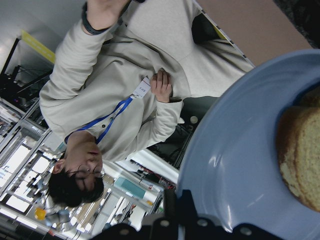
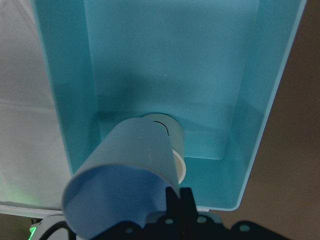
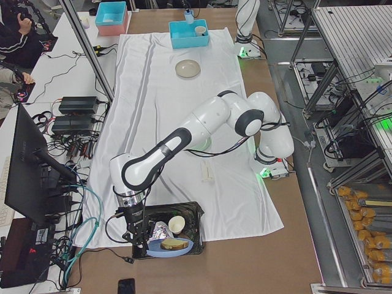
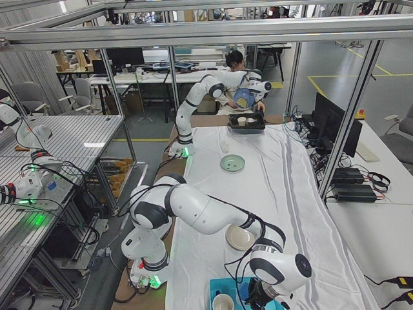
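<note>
My left gripper is shut on the rim of a blue plate (image 1: pixel 225 155) carrying bread (image 1: pixel 300 155); the camera left view shows it over the near part of a black tray (image 3: pixel 193 208), where a white cup (image 3: pixel 176 224) and a foil-covered item (image 3: pixel 160 230) sit. My right gripper is shut on a light-blue cup (image 2: pixel 120 150), tilted above a teal bin (image 2: pixel 170 55). A white cup (image 2: pixel 175 130) lies or stands beneath it in the bin, partly hidden.
A beige plate (image 3: pixel 188 68) and a green plate (image 4: pixel 232 163) rest on the white cloth. A seated person (image 1: pixel 110 100) is just beyond the far end of the table in the camera right view. Monitors and cables line the side.
</note>
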